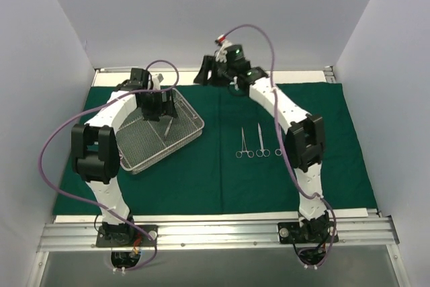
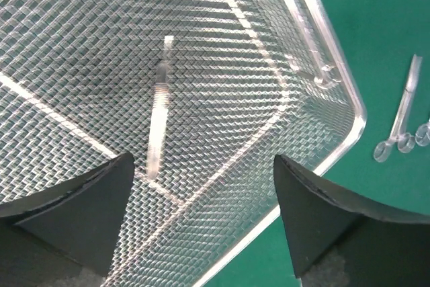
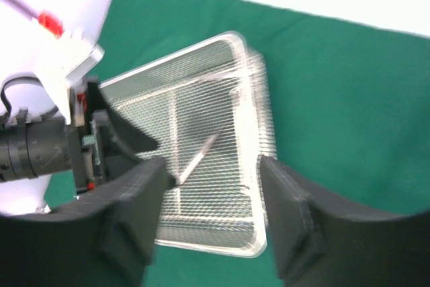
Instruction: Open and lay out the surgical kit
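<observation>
The mesh tray lies on the left of the green cloth. A thin scalpel-like instrument rests on its mesh, with more instruments along its side. My left gripper hangs over the tray, open and empty. My right gripper is raised above the cloth beyond the tray's back right, fingers apart and blurred in its wrist view, with nothing visible between them. Scissor-like instruments lie in a row on the cloth right of the tray, partly hidden by the right arm.
The green cloth has bare areas at the front and far right. Grey walls enclose both sides and the back.
</observation>
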